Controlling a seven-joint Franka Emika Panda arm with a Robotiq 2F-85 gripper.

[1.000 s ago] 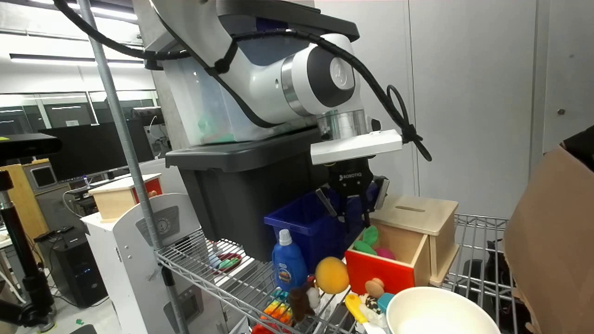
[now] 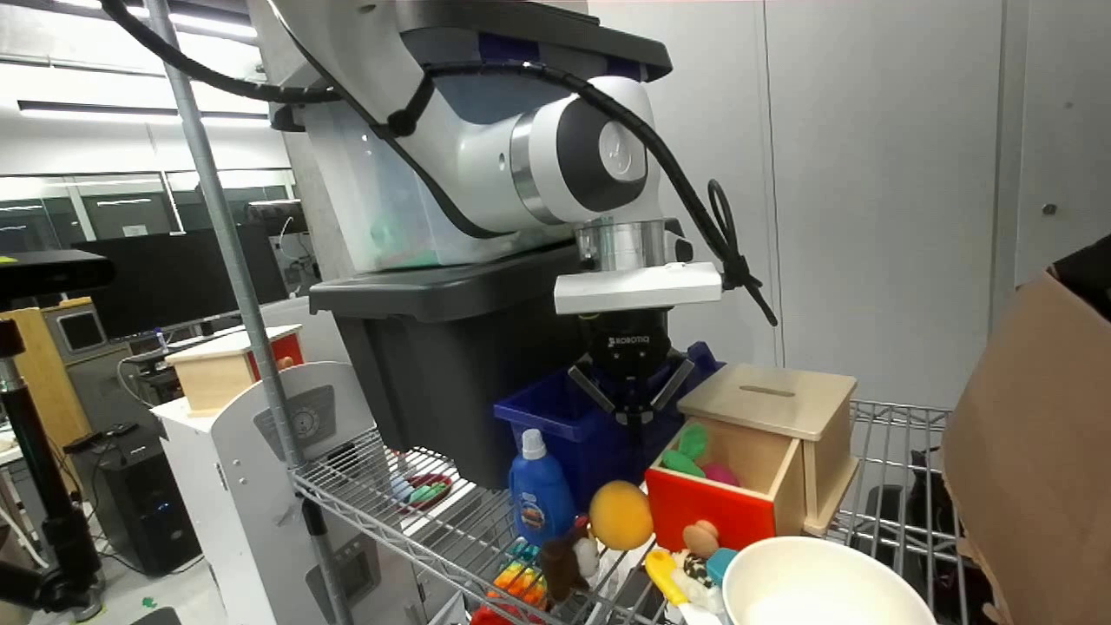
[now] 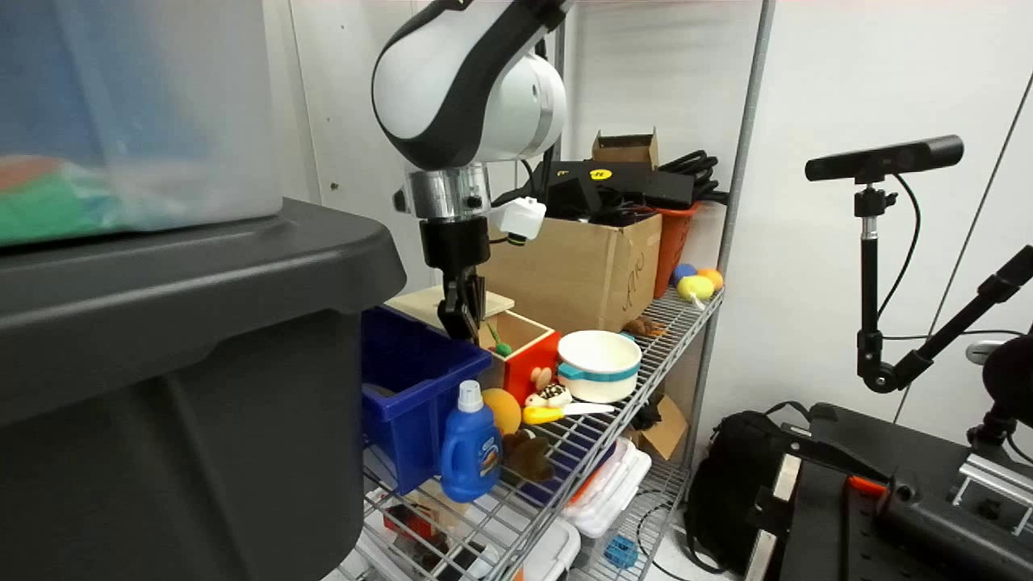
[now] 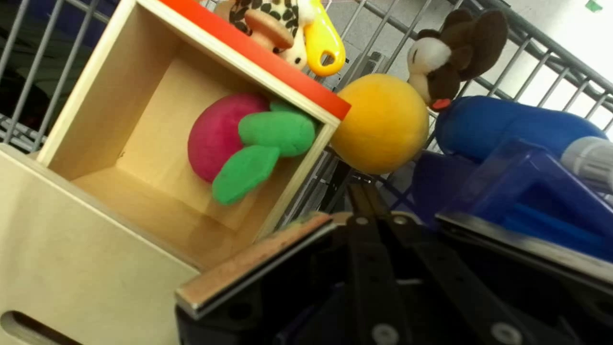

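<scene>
My gripper (image 2: 633, 420) hangs over the blue bin (image 2: 568, 422), just beside the wooden box. Its fingertips meet in the wrist view and nothing shows between them. The wooden box (image 2: 776, 394) has its red-fronted drawer (image 2: 710, 507) pulled open. Inside that drawer lies a magenta plush (image 4: 215, 135) with green leaves (image 4: 276, 133), clear of the gripper. An orange ball (image 2: 621, 515) rests outside the drawer's corner, close to a blue detergent bottle (image 3: 471, 447).
A brown plush (image 4: 468, 43), a yellow-handled toy knife (image 3: 547, 415) and a white pot (image 3: 600, 353) sit on the wire shelf. A large dark tote (image 2: 448, 365) crowds the bin's side. A cardboard box (image 3: 581, 271) stands behind the pot.
The gripper has gone from open to shut. The arm has shifted left in exterior view 1, away from the drawer. The drawer and its contents look unmoved.
</scene>
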